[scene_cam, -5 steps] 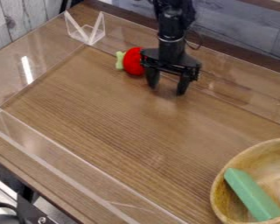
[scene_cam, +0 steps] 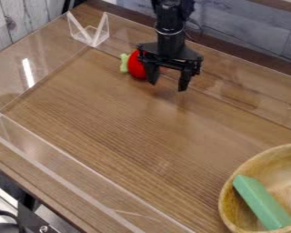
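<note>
The black robot arm hangs from the top centre, its gripper (scene_cam: 167, 73) low over the back of the wooden table, open, its two fingers apart on either side. A red round object (scene_cam: 135, 65) with a small green part lies at the gripper's left, partly hidden by it. Whether the left finger touches it I cannot tell.
A yellowish bowl (scene_cam: 240, 172) at the bottom right holds a long green object (scene_cam: 262, 202). Clear wire-like stands are at the top left and left edge. The middle and front of the wooden table (scene_cam: 124, 146) are bare.
The gripper has moved left toward the red object over the last second. The red object looks more covered by the gripper.
</note>
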